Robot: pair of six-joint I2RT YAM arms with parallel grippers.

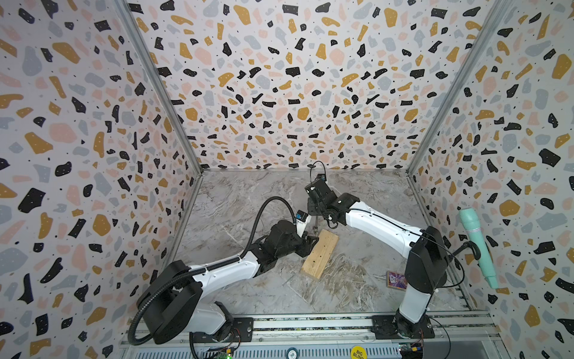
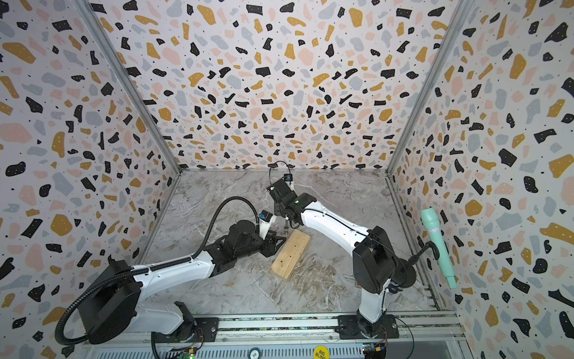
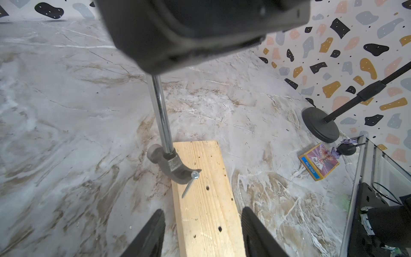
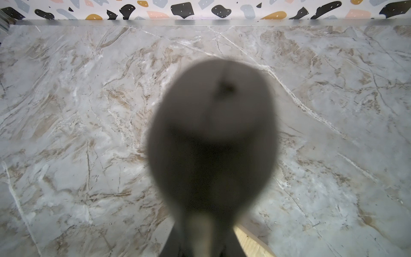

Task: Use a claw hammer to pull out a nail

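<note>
My right gripper is shut on the claw hammer; the blurred dark butt of its handle fills the middle of the right wrist view. In the left wrist view the steel shaft runs down to the hammer head, at the left edge of the wooden board. A nail sits at the claw, its round head in the claw's notch and its shank slanting down over the board; whether its tip is still in the wood I cannot tell. My left gripper stands open before the board, nothing between its fingers.
Several dark holes or marks dot the board. To the right lie a small colourful box and a round black stand base. A mint-green cylinder hangs near the right wall. Bare marble table lies behind and left.
</note>
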